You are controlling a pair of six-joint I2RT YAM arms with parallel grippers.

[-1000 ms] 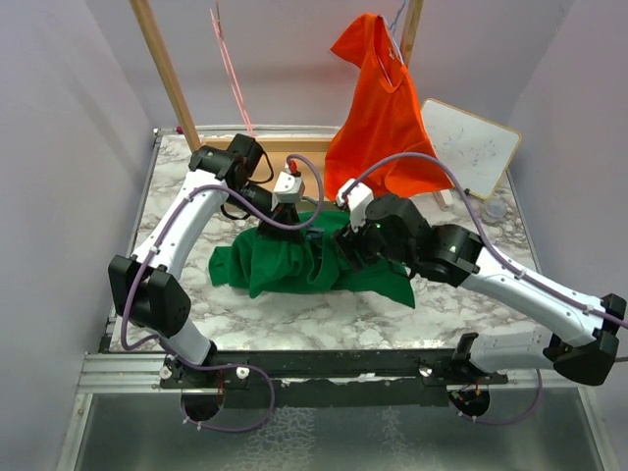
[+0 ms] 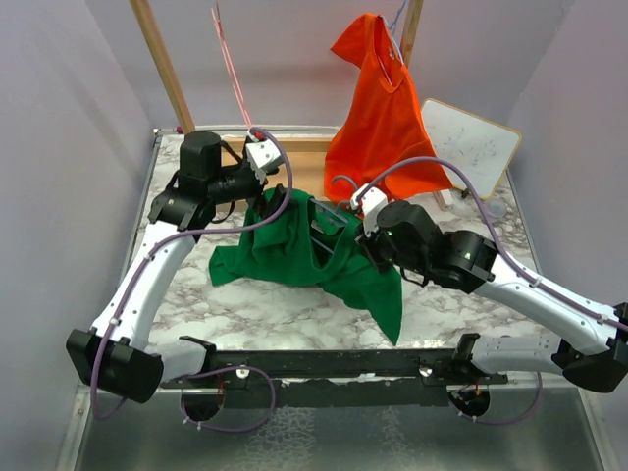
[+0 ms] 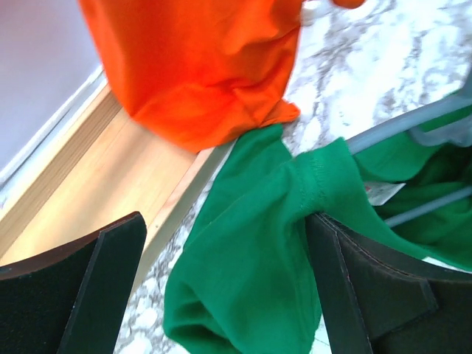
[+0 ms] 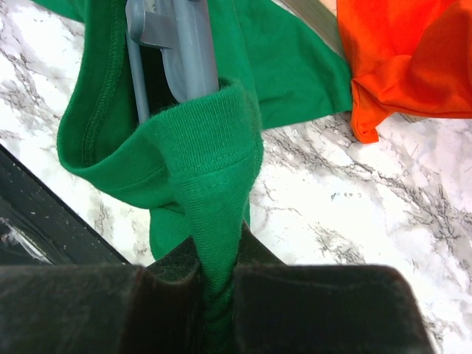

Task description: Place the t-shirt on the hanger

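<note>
The green t-shirt [image 2: 255, 255] is bunched over the table's middle, with a grey hanger [image 4: 188, 59] threaded into its opening. My right gripper is shut on the green fabric near a ribbed edge, with the hanger's end just inside the cloth above it. My left gripper stands open at the shirt's left part; green cloth [image 3: 258, 243] lies between and beyond its fingers, draped over the hanger bar.
An orange t-shirt [image 2: 378, 118] hangs at the back right, its lower edge near the green one. A wooden rail [image 3: 118, 177], a whiteboard [image 2: 471, 137] and bare marble table [image 2: 196, 304] surround the work.
My left arm has moved up and toward the left. My right gripper has shifted rightward with the shirt, whose right end now hangs farther toward the front edge.
</note>
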